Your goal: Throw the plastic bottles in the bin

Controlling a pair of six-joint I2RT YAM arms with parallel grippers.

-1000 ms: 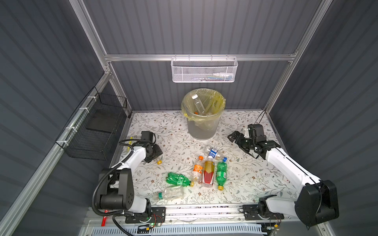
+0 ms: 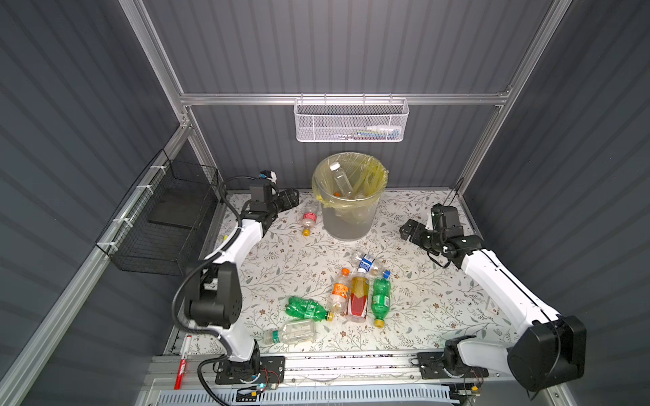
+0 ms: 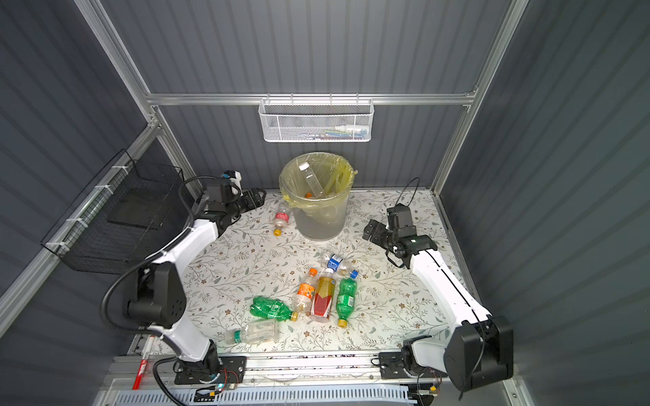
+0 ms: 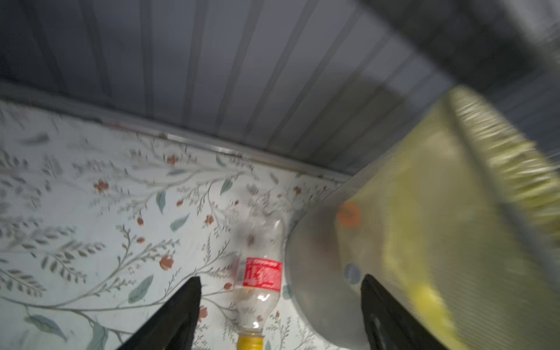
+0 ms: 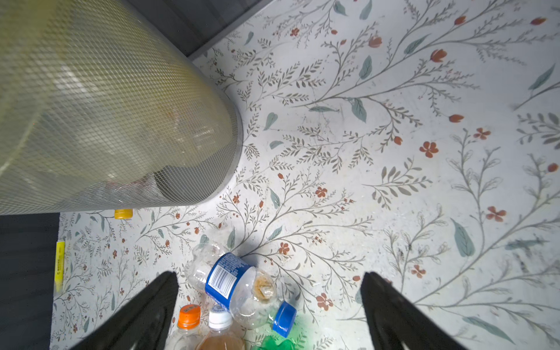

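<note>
The clear bottle with red label and yellow cap (image 2: pixel 309 218) is just left of the mesh bin (image 2: pixel 348 226), outside it. My left gripper (image 2: pixel 291 199) hangs above and left of that bottle, its fingers (image 4: pixel 172 318) spread apart with the bottle clear of them. The bottle lies on the table. Inside the yellow-lined bin is a clear bottle (image 2: pixel 341 180). My open, empty right gripper (image 2: pixel 410 231) hovers right of the bin. Front and centre lie a blue-labelled bottle (image 5: pixel 224 278), orange-labelled bottle (image 2: pixel 340 291), amber bottle (image 2: pixel 358 296), green bottles (image 2: pixel 381 297) and a clear one (image 2: pixel 298 331).
A white mesh basket (image 2: pixel 351 127) hangs on the back wall above the bin. On the left wall is a black wire basket (image 2: pixel 162 223). The table's right side is free, as is the patch left of centre.
My left gripper rose from the table's left side and moved back and right. The red-labelled bottle left the gripper's spot and shifted toward the bin. My right arm barely moved.
</note>
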